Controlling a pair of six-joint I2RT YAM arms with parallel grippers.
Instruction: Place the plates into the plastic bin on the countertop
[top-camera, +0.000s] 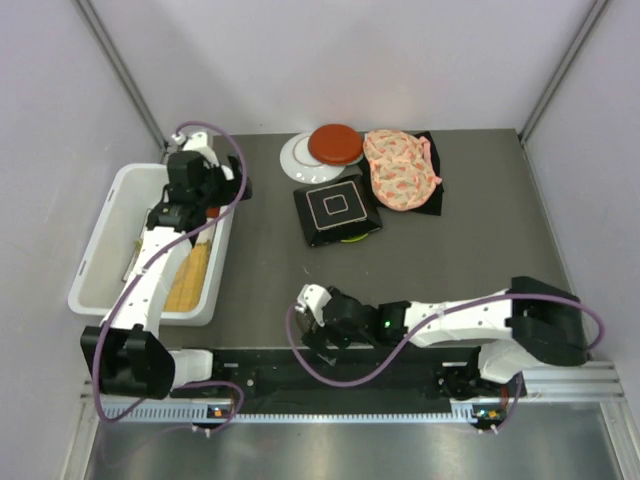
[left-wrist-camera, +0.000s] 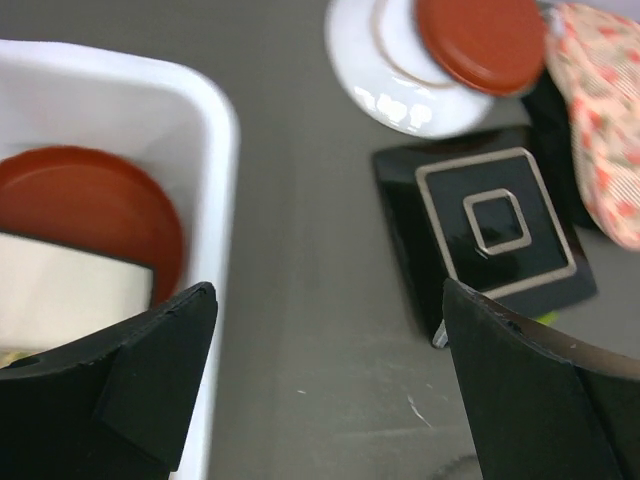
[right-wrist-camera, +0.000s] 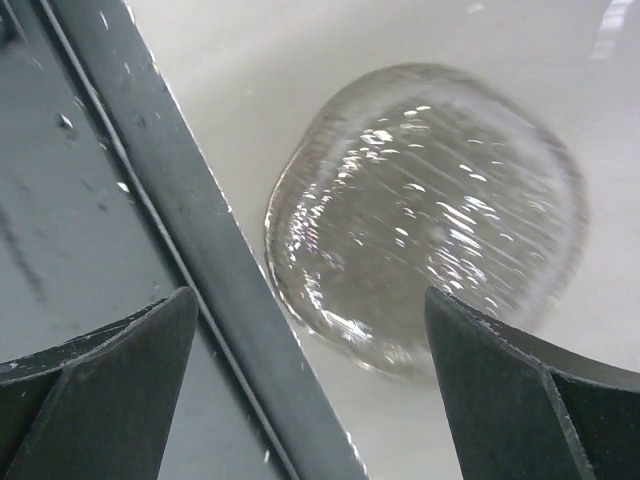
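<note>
My left gripper is open above the white plastic bin's (top-camera: 92, 250) right rim; a red plate (left-wrist-camera: 90, 195) shows inside. At the back lie white plates (top-camera: 300, 168) with a red plate (top-camera: 334, 140) overlapping them, beside a black square plate (top-camera: 336, 210). My right gripper stands open at the counter's front edge, over a clear round plate (right-wrist-camera: 420, 220), which the top view mostly hides under that arm.
A patterned pink cloth item (top-camera: 400, 165) lies on a black item at the back right. The right of the countertop (top-camera: 480, 230) is otherwise bare, as is the strip beside the bin.
</note>
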